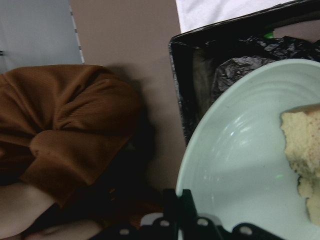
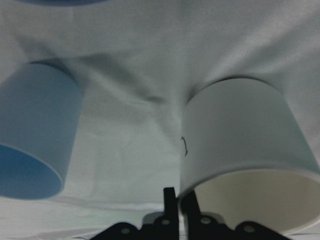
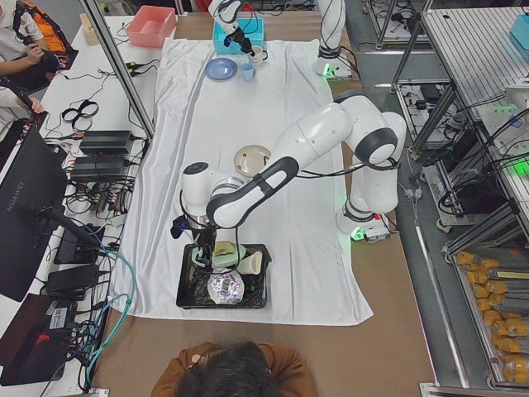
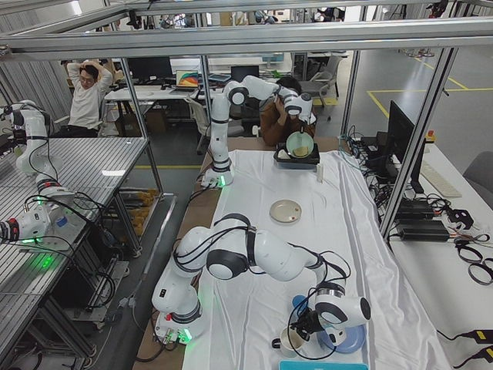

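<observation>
My left gripper is shut on the rim of a mint-green plate point(image 1: 235, 165) bearing a piece of bread point(image 1: 302, 145). The plate hangs over a black bin point(image 3: 186, 294), which holds a white cup point(image 3: 250, 263) and a foil-covered round item point(image 3: 226, 289). My right gripper is shut on the rim of a white mug point(image 2: 240, 130) at the other end of the table; a blue cup point(image 2: 35, 120) is beside it.
A beige plate point(image 4: 286, 211) lies mid-table. A blue plate point(image 3: 222, 69) and blue bin point(image 3: 221, 33) are at the far end. A person point(image 3: 223, 372) sits beside the black bin. Much of the white cloth is clear.
</observation>
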